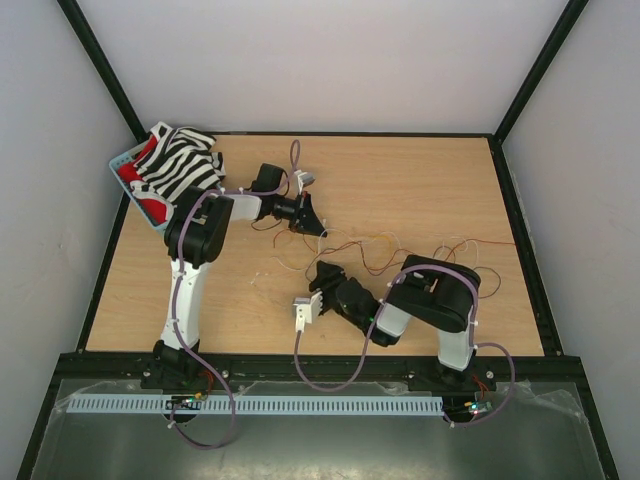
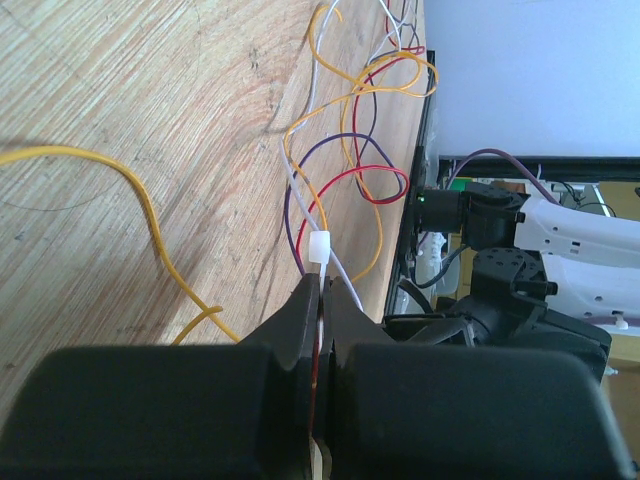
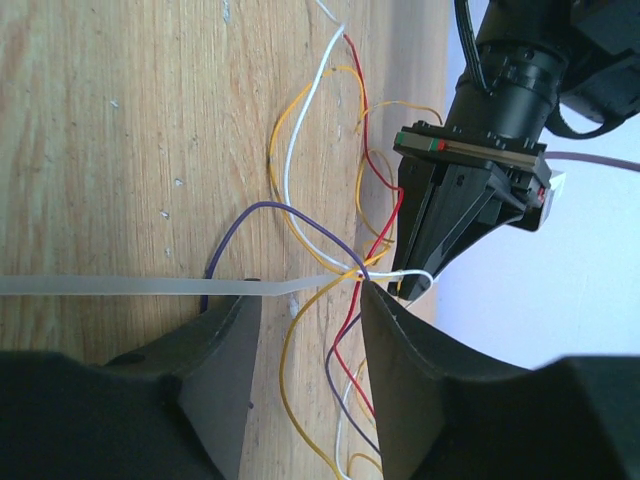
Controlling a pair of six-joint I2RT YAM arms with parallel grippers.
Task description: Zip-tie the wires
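My left gripper (image 1: 324, 234) is shut, and in the left wrist view a thin white zip tie (image 2: 319, 246) runs between its fingers, its square head just past the tips. Loose yellow, red, purple and white wires (image 2: 330, 148) lie beyond, crossing one another. My right gripper stands part open near the front of the bundle. The pale strap (image 3: 130, 286) crosses the right wrist view from the left edge to the gap between its fingers. Purple and yellow wires (image 3: 285, 345) pass there too; whether the strap encircles them cannot be told.
At the back left a blue basket (image 1: 117, 163) holds striped and red cloth. More loose wires (image 1: 465, 245) spread toward the right edge of the wooden table (image 1: 410, 180). The back of the table is otherwise bare.
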